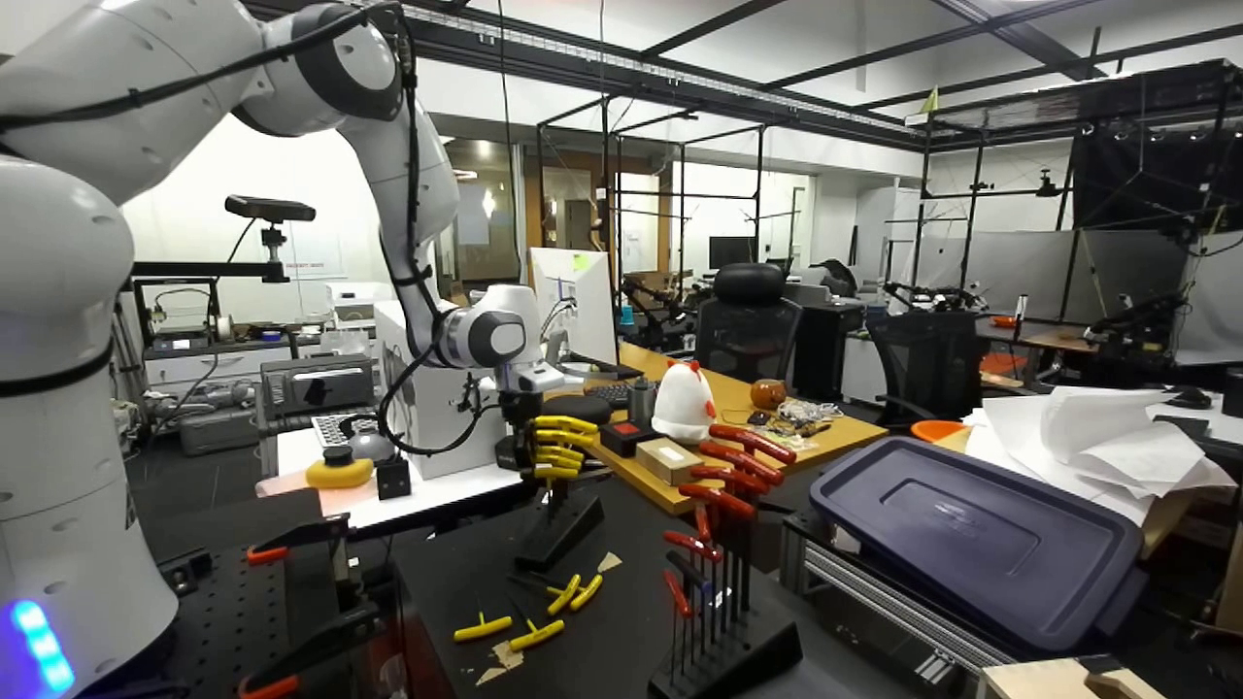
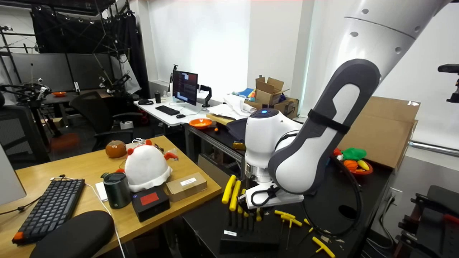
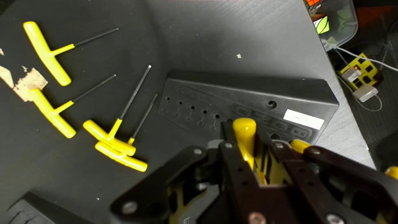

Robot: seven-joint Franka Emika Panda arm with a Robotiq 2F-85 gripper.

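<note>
In the wrist view, my gripper is shut on the yellow handle of a T-handle hex key (image 3: 244, 140), with one finger on each side. The black stand (image 3: 224, 108) lies under the fingers, a row of small empty holes in its lower end. More yellow handles (image 1: 566, 423) rise from this stand, close beside my gripper in exterior view 1. Whether the held key's shaft is still in its hole is hidden. Several loose yellow T-handle keys (image 3: 48, 54) lie on the black table to the left in the wrist view.
A second stand with red-handled keys (image 1: 724, 606) stands nearer the camera in exterior view 1. Beyond the table edge is a wooden desk (image 1: 845, 439) bearing a white plush toy (image 1: 684, 403). Bare table (image 3: 209, 41) shows above the black stand in the wrist view.
</note>
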